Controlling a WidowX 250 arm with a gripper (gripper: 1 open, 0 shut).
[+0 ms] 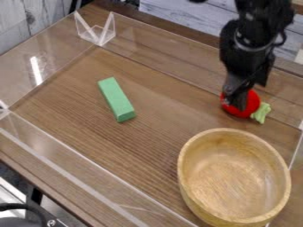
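A black gripper (242, 96) reaches down from the top right onto a red round object with a green top (243, 106), which looks like a strawberry or tomato toy. Its fingers are around or just over the red object; whether they grip it is unclear. A tan oval bowl (233, 177) lies at the bottom right, below the red object. A green block (116, 99) lies on the left part of the wooden table (142, 151).
A small clear plastic V-shaped piece (97, 28) stands at the back left. The middle and lower left of the table are clear. Black cables or parts show at the bottom left corner.
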